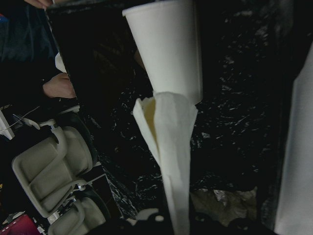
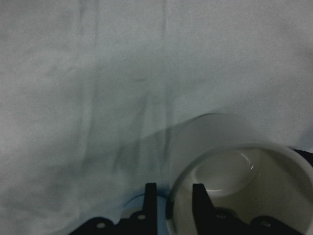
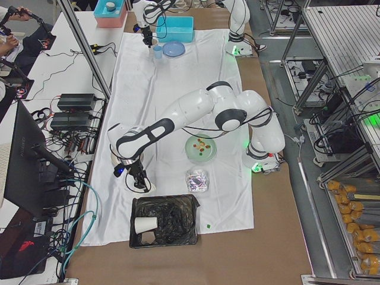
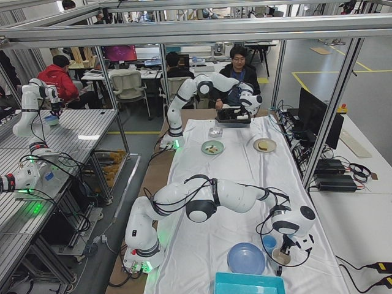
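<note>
My left gripper (image 3: 138, 178) is above the near end of the cloth beside a black-lined bin (image 3: 172, 219) holding a white paper cup (image 1: 164, 49). In the left wrist view a crumpled white paper (image 1: 173, 132) rises from between its largely hidden fingers. My right gripper has one finger on each side of the rim of a cream cup (image 2: 230, 171), with a gap showing around the rim. A blue cup (image 4: 269, 242) stands next to it.
A blue plate (image 4: 246, 260) and turquoise bin (image 4: 249, 283) lie by the right arm. A green plate with food (image 3: 200, 148), a clear package (image 3: 197, 180) and a cream plate (image 4: 264, 145) are near the left arm. The cloth's middle is clear.
</note>
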